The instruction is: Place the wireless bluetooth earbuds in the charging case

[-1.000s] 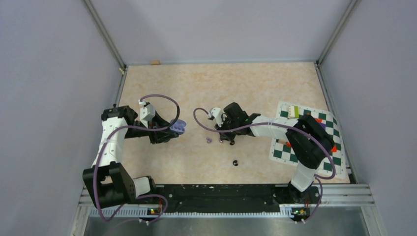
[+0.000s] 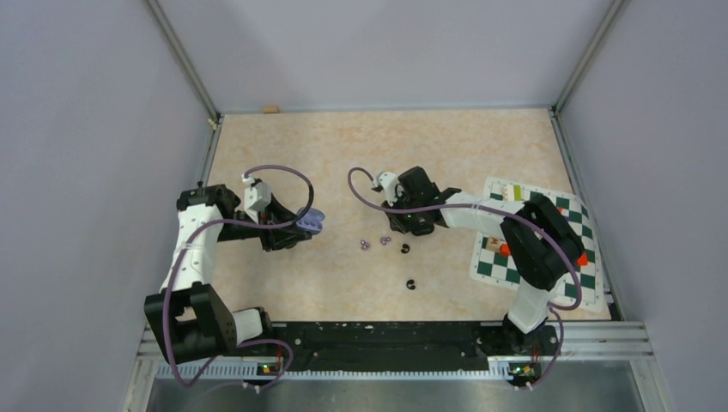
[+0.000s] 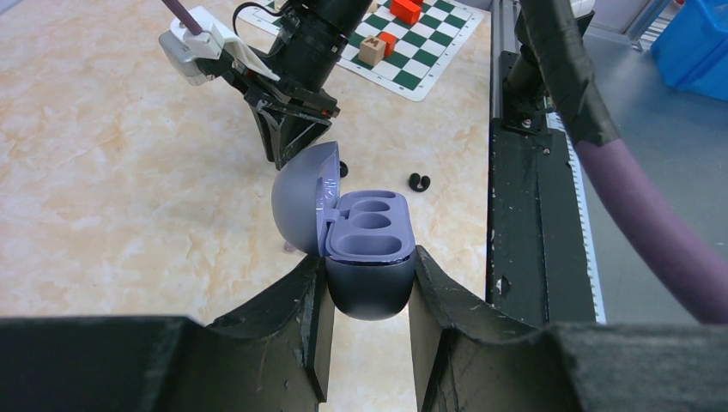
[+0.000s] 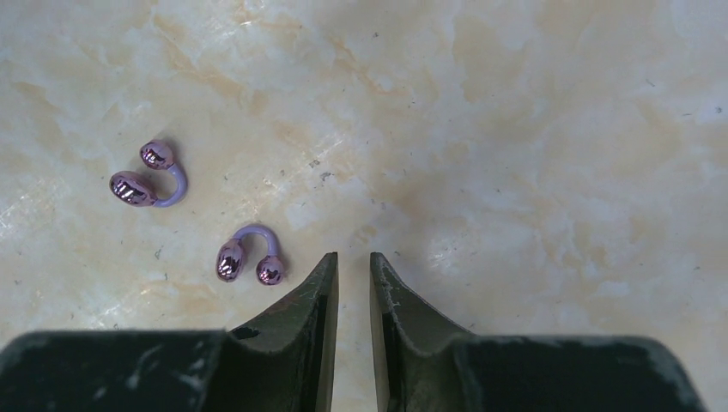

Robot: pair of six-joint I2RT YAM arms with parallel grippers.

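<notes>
The lavender charging case has its lid up and its empty hollows showing. My left gripper is shut on the lower part of it, holding it above the table at the left in the top view. Two shiny purple earbuds, one farther left and one nearer, lie on the table in the right wrist view. Two black earbuds rest on the table to their right in the top view. My right gripper is partly open, with nothing between its fingers, above bare table just right of the nearer purple earbud.
A green and white checkered board with coloured blocks lies at the right, under the right arm. Purple cables loop along both arms. The far part of the table is clear.
My right gripper has moved back toward the far side of the table, away from the earbuds, uncovering the right purple one and a black one. The left arm and the case have stayed still.
</notes>
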